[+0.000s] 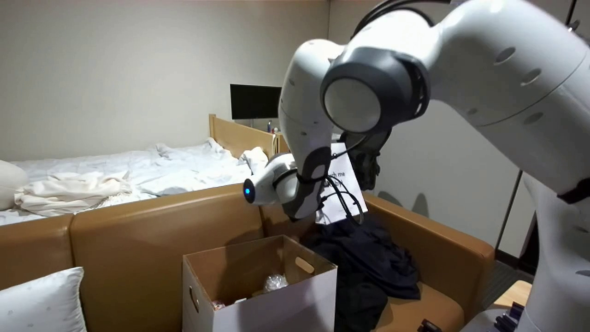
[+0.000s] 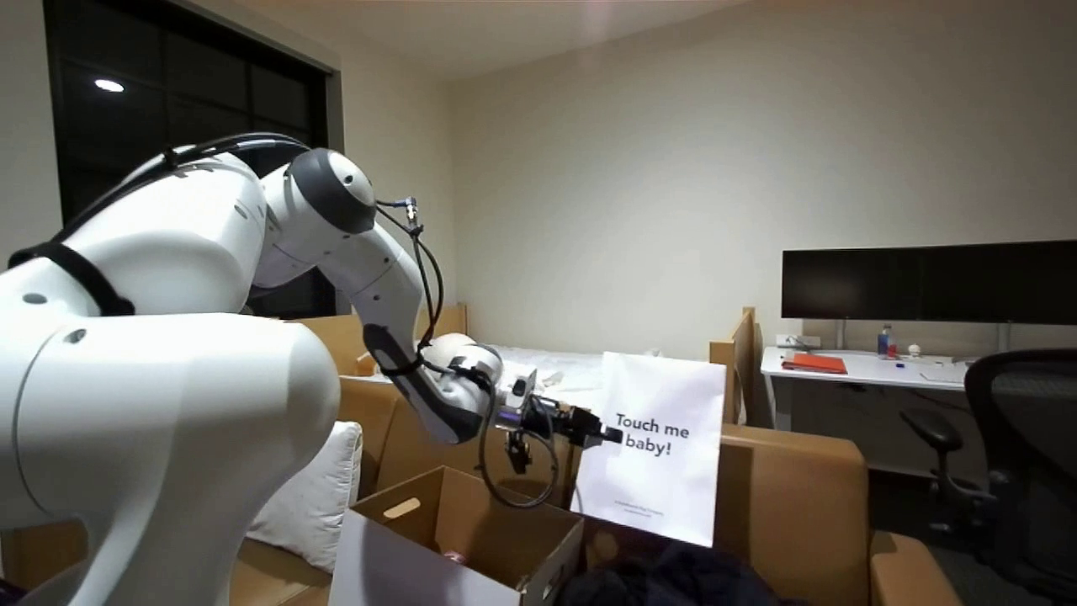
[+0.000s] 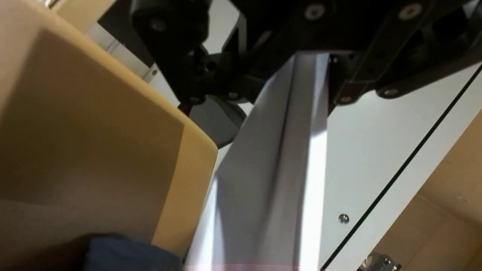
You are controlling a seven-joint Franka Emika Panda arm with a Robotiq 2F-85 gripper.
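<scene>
A white printed bag (image 2: 671, 495), flat-faced and marked "Touch me baby!", hangs above the right part of the couch in exterior view 2. My gripper (image 2: 608, 435) is shut on its left side, near the lettering. Seen from the wrist, the folded white sides of the bag (image 3: 266, 189) run down from between the dark fingers. In exterior view 1 the arm and cables partly cover the bag (image 1: 338, 207), and the fingers are hidden there.
An open cardboard box (image 1: 260, 246) with a few small items stands on the couch, left of the bag. Dark clothing (image 1: 376, 254) lies below the bag. The couch backrest (image 1: 166, 221) rises behind, with a white pillow (image 1: 44, 301) at the left.
</scene>
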